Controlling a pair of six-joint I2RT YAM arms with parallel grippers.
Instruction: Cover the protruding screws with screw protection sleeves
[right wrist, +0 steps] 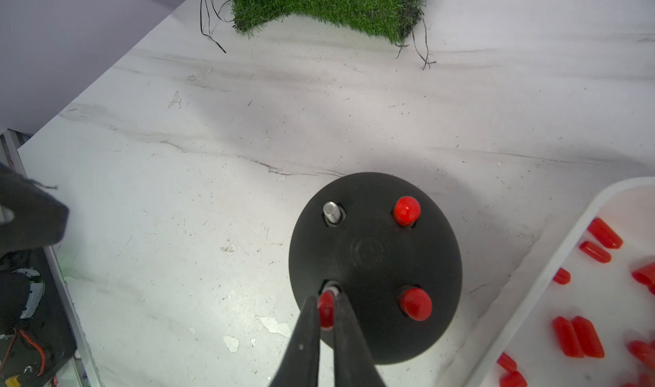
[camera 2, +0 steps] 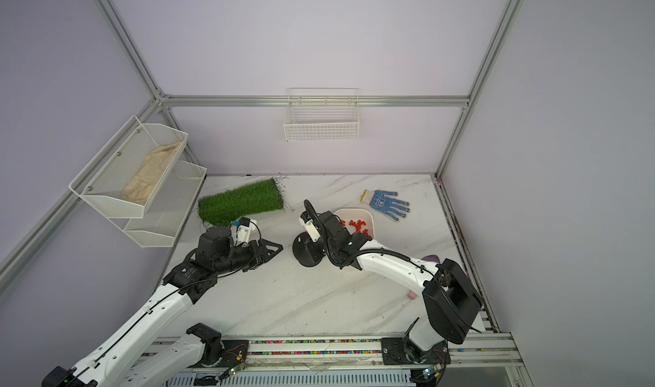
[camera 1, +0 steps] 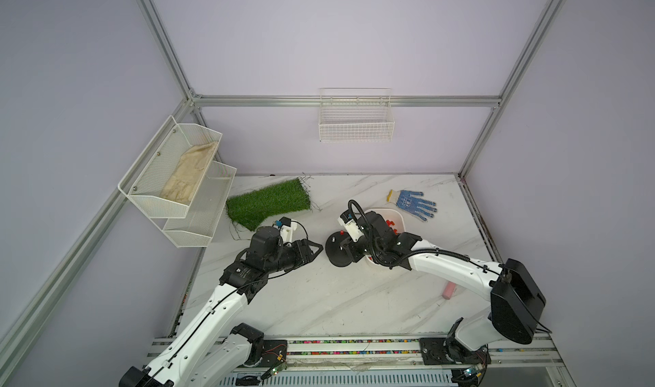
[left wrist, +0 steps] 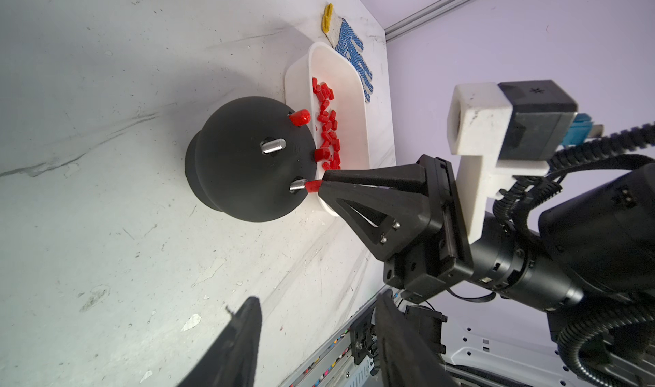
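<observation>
A round black base [right wrist: 372, 264] stands on the table with screws sticking up from it. Two of these wear red sleeves [right wrist: 406, 211]; a bare metal screw [right wrist: 332, 213] shows at another corner. My right gripper is shut on a red sleeve [left wrist: 313, 185], held at the tip of the remaining metal screw [left wrist: 297, 185]. Part of that screw's shaft still shows below the sleeve in the left wrist view. My left gripper stands open and empty, clear of the base and to its left in the top views.
A white tray [left wrist: 360, 80] of loose red sleeves sits close beside the base. Beyond it lies a blue glove [camera 1: 413, 204]. A green turf mat [camera 1: 269, 204] is at the back left. The front of the table is mostly clear.
</observation>
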